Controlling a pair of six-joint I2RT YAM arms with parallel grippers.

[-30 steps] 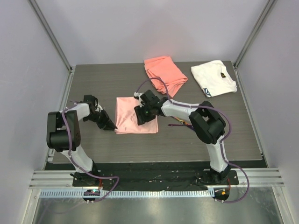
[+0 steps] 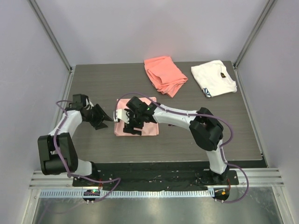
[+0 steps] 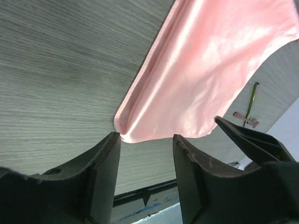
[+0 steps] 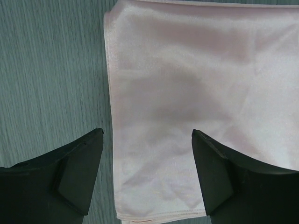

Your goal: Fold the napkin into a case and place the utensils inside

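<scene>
The pink napkin (image 2: 149, 129) lies folded over into a rough rectangle in the table's middle, with a folded strip along one edge in the left wrist view (image 3: 154, 79). My right gripper hovers open over its left part, one finger above bare table and one above cloth. My left gripper is just left of the napkin's near-left corner, fingers apart, with nothing visibly held. Utensils (image 3: 252, 102) lie right of the napkin, mostly hidden by the right arm in the top view.
A coral cloth stack (image 2: 166, 74) lies at the back, and a white cloth (image 2: 212, 79) at back right. The table's left side and front strip are largely clear.
My right gripper has moved left across the napkin, its arm now covering much of the utensils. My left gripper has drawn back and slightly left from the napkin's near-left corner.
</scene>
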